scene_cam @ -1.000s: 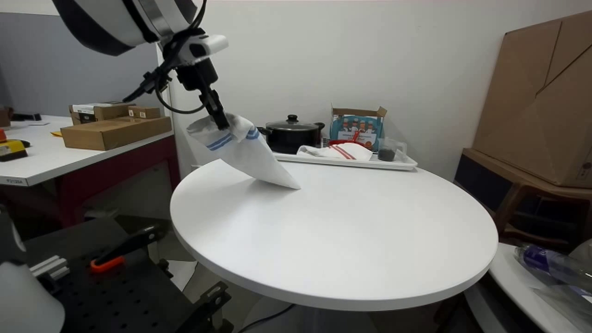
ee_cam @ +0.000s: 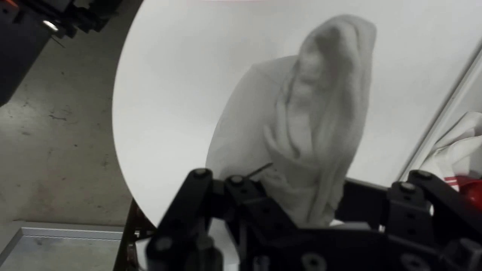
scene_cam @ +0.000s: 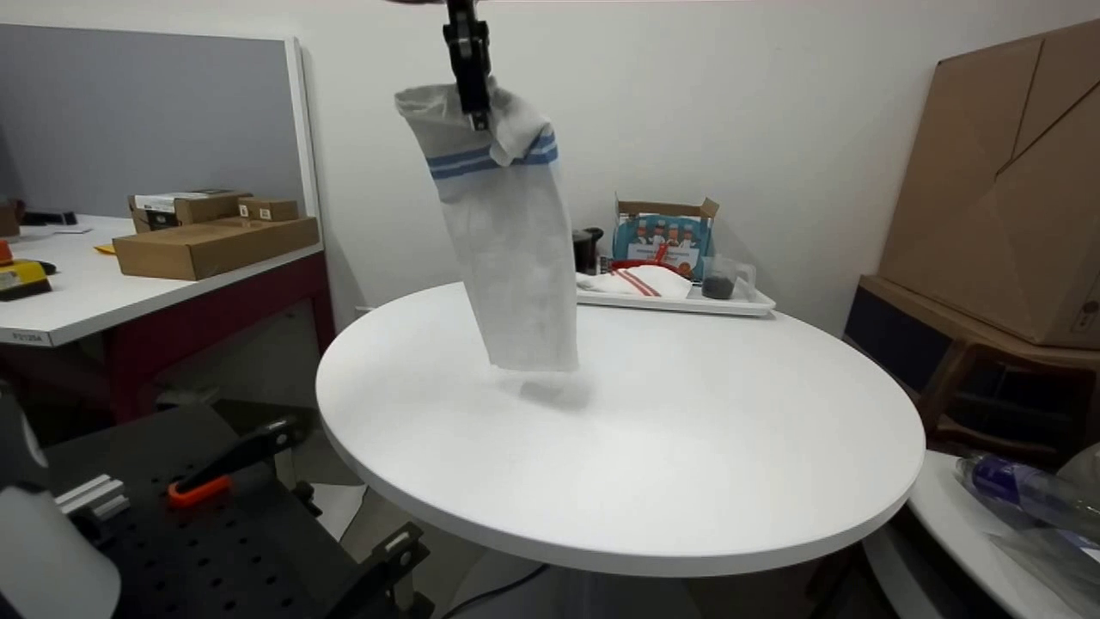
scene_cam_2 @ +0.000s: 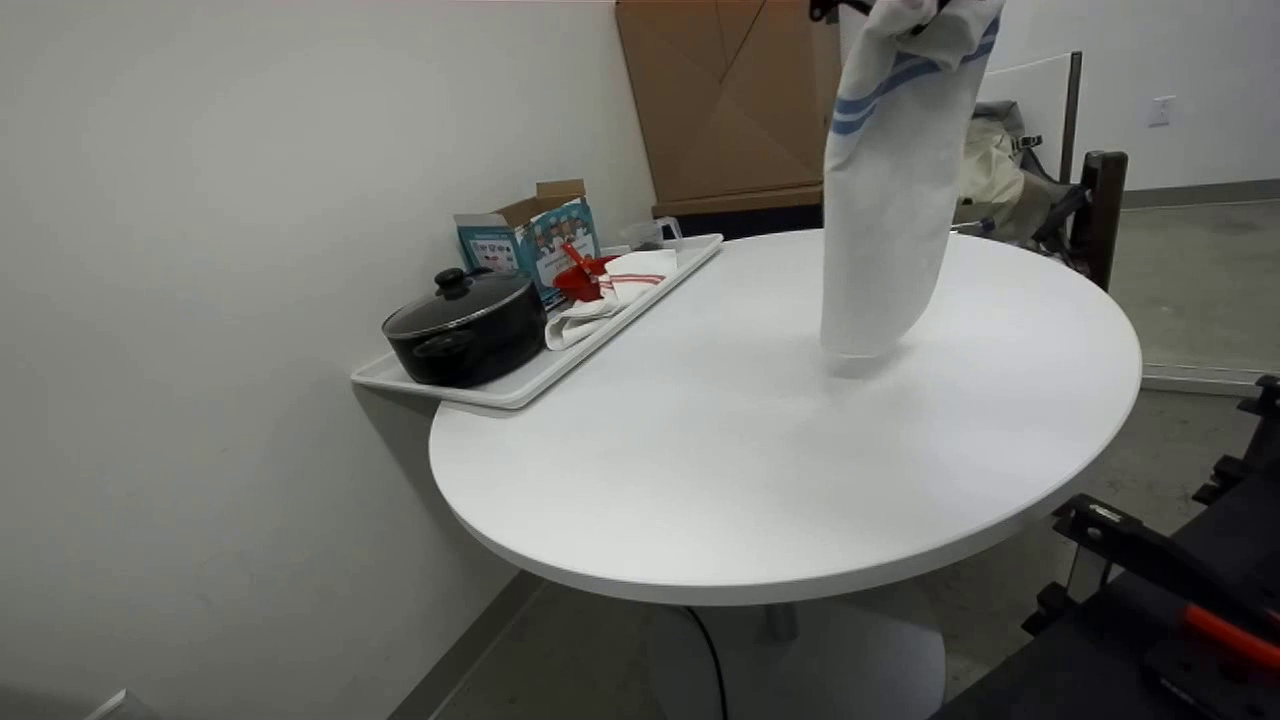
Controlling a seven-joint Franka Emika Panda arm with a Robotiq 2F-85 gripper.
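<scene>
A white towel with blue stripes (scene_cam: pixel 516 248) hangs nearly upright over the round white table (scene_cam: pixel 722 444). My gripper (scene_cam: pixel 479 122) is shut on its upper end, with cloth bunched around the fingertips. The towel's lower edge is just above the tabletop, and a small shadow lies beneath it. In exterior view 2 the same towel (scene_cam_2: pixel 888 228) hangs over the far right part of the table; the gripper is mostly cut off at the top there. Seen from the wrist, folded cloth (ee_cam: pixel 334 95) sticks out past the dark fingers, whose tips are partly covered.
At the table's back edge, a white tray (scene_cam_2: pixel 546 382) carries a black lidded pot (scene_cam_2: pixel 468 330), an open blue box (scene_cam: pixel 660 235), a red-striped cloth (scene_cam: pixel 644 280), a red item and a clear cup (scene_cam: pixel 727 278). The rest of the tabletop is bare.
My gripper has risen and moved right with the towel. The towel was slanted with its lower end on the table; now it hangs almost straight and hides most of the pot.
</scene>
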